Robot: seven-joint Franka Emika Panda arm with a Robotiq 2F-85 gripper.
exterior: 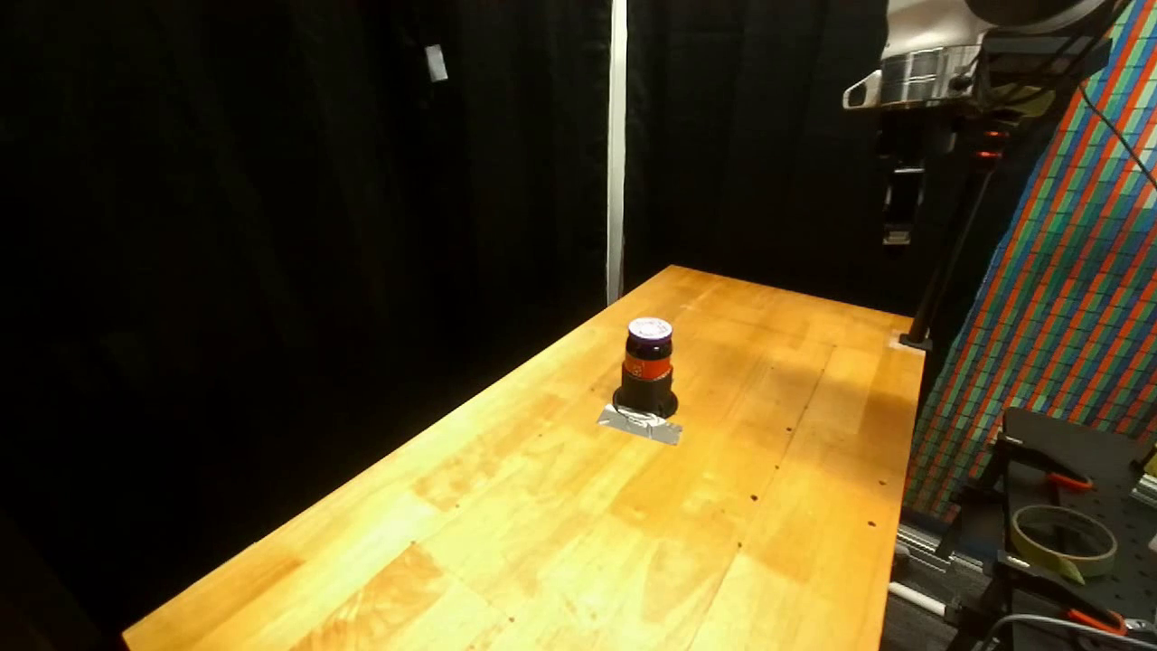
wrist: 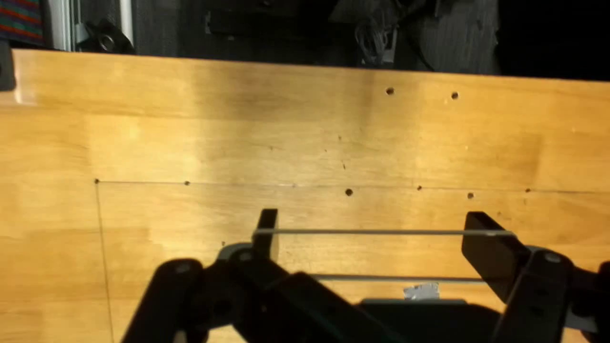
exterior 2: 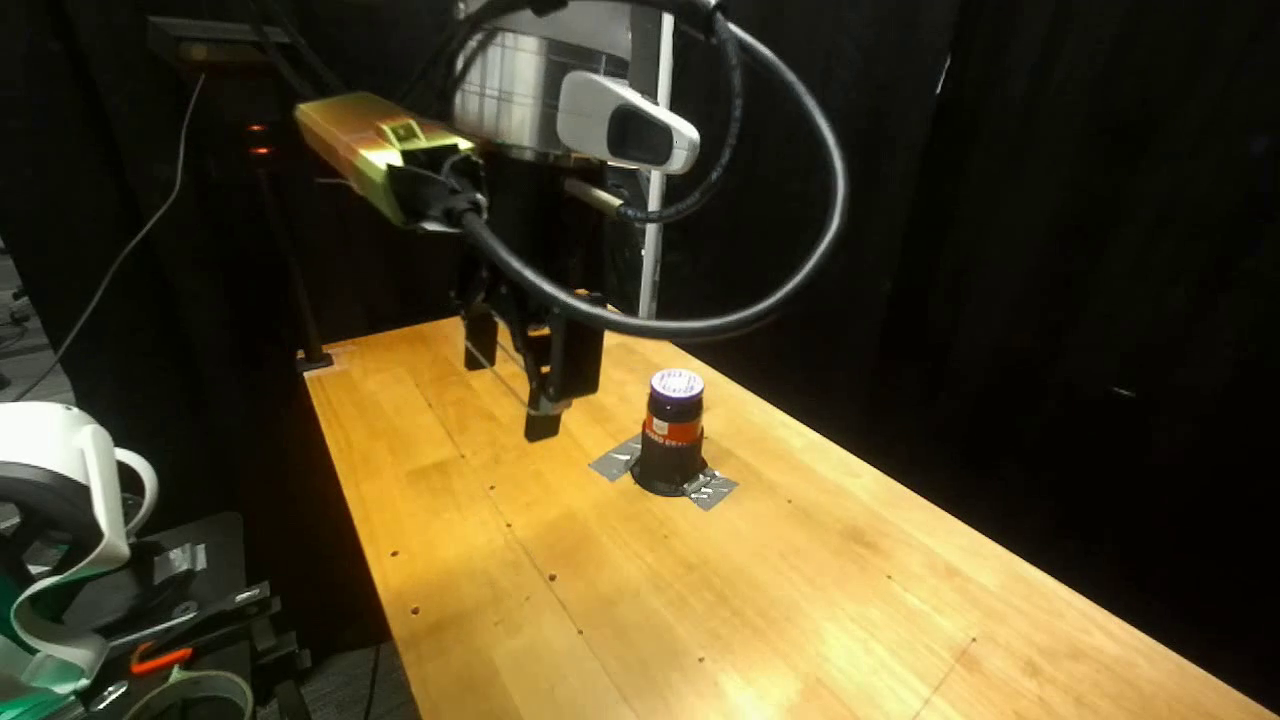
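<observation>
A dark jar [exterior: 647, 367] with a red-orange label and a pale lid stands upright in a black base [exterior 2: 656, 479], which silver tape holds to the table. In exterior view 2 the same jar [exterior 2: 675, 422] is to the right of my gripper [exterior 2: 512, 394]. The gripper hangs above the tabletop, its two fingers spread wide. Seen from the wrist, the gripper is open, with only bare wood below the gap; the jar does not show there, though a scrap of silver tape [wrist: 421, 291] does.
The wooden table [exterior: 521, 521] is otherwise clear. A thin post [exterior: 941, 271] stands at its far corner. Beside the table is a dark cart [exterior: 1058, 467] with clamps and a tape roll [exterior: 1063, 541]. A cable [exterior 2: 828, 192] loops out from the arm.
</observation>
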